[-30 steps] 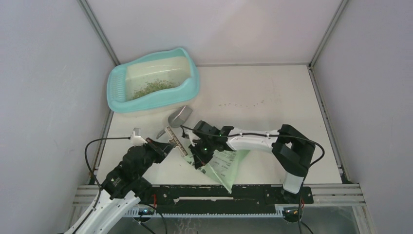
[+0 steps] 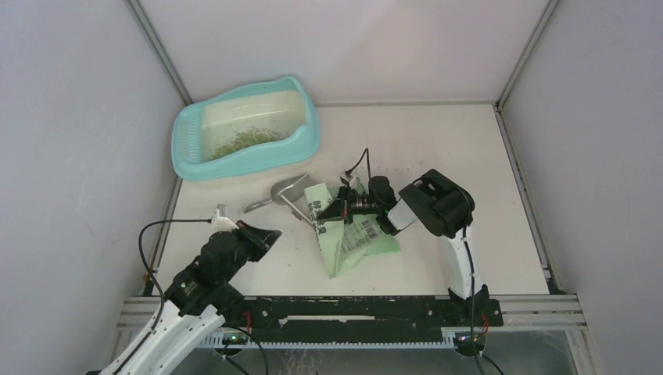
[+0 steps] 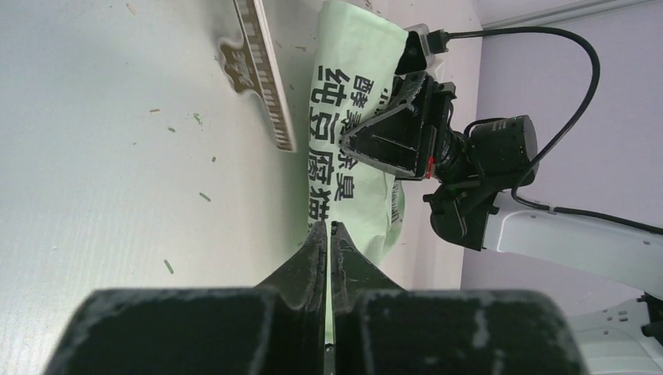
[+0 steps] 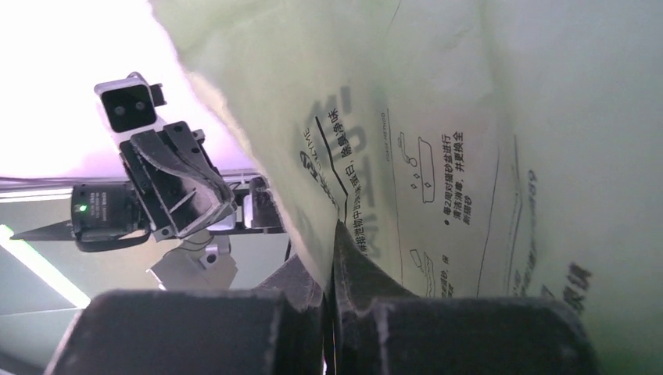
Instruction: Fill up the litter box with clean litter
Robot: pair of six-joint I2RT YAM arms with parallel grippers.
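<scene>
The pale green litter bag [image 2: 352, 250], printed with black characters, lies at centre front of the table. My right gripper [image 2: 332, 212] is over its upper left part; in the right wrist view the bag's edge runs between its fingertips. My left gripper [image 2: 266, 238] is shut, left of the bag; whether anything is between its fingers is hard to tell. The turquoise litter box [image 2: 305, 137], with some green granules on its floor, stands at back left. A metal scoop [image 2: 289, 187] lies below the box.
A narrow brown and white strip [image 3: 262, 74] lies beside the bag and scoop. The table's back right [image 2: 438, 141] is clear apart from small crumbs. Walls bound the sides and back.
My right gripper has moved up and rightward with the bag's left end, turning the bag more upright. The narrow strip and scoop shifted slightly. The left gripper has barely moved.
</scene>
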